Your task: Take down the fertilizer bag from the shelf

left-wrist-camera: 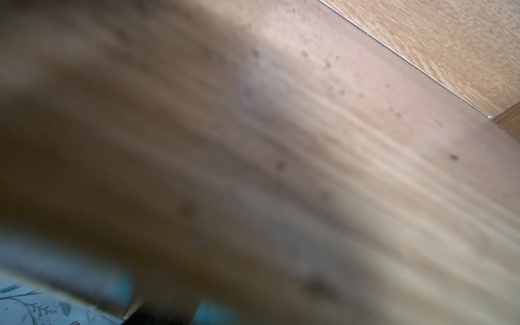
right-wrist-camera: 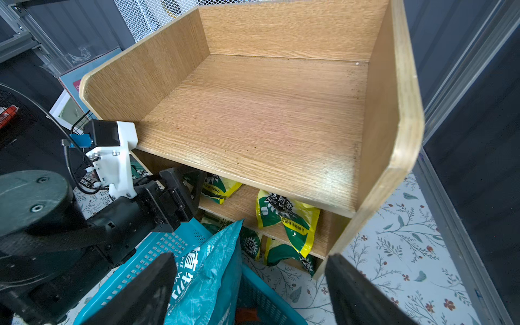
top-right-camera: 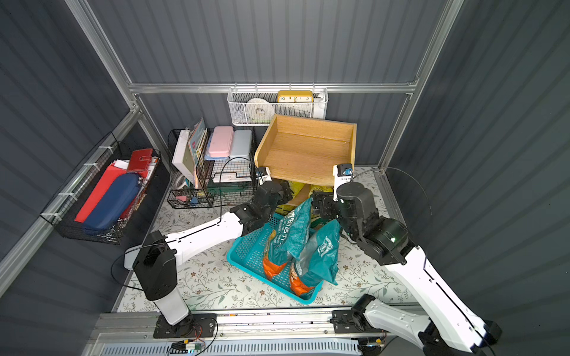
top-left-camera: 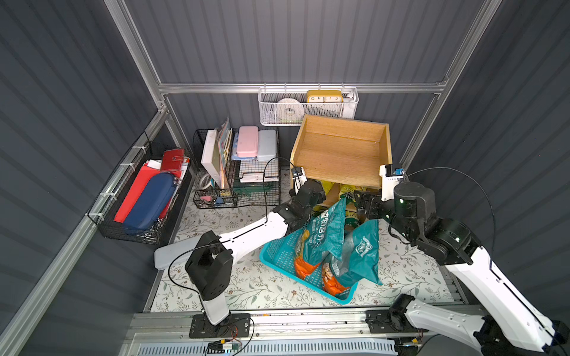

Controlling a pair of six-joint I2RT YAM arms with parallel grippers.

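Two yellow-green bags sit in the wooden shelf's upper compartment: a left bag and a right bag, whose lower end hangs over the board. From the left, my left gripper reaches in under the shelf top, shut on the left bag; its grip is mostly hidden. Blurred wood fills the left wrist view. My right gripper is open and empty, its blurred fingers spread in front of the shelf on either side of the right bag.
A teal basket in front of the shelf holds two teal-and-orange bags, which rise close below both grippers. More green bags lie on the shelf's lower level. Wire baskets stand left; patterned tabletop is clear at right.
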